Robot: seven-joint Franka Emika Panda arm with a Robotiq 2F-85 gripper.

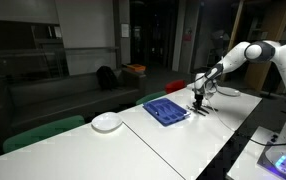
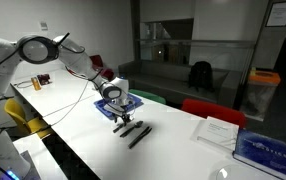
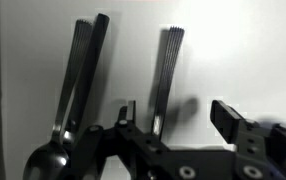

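Note:
In the wrist view, a slim utensil with a dark ribbed end (image 3: 170,70) lies on the white table, partly in the gap between my fingers. My gripper is open over it, the left finger (image 3: 128,112) nearer to it than the right; neither finger visibly touches it. Its lower end is hidden by the gripper body. To the left lie a black-handled utensil (image 3: 91,72), a second ribbed one (image 3: 74,70) and a metal spoon bowl (image 3: 47,161). From outside, my gripper (image 2: 121,119) hangs low over the table among the cutlery.
A blue tray (image 1: 164,113) stands close to the gripper, and a white plate (image 1: 107,122) sits farther off. More dark utensils (image 2: 140,137) lie nearby. Wide parts of the white table (image 1: 133,155) are bare.

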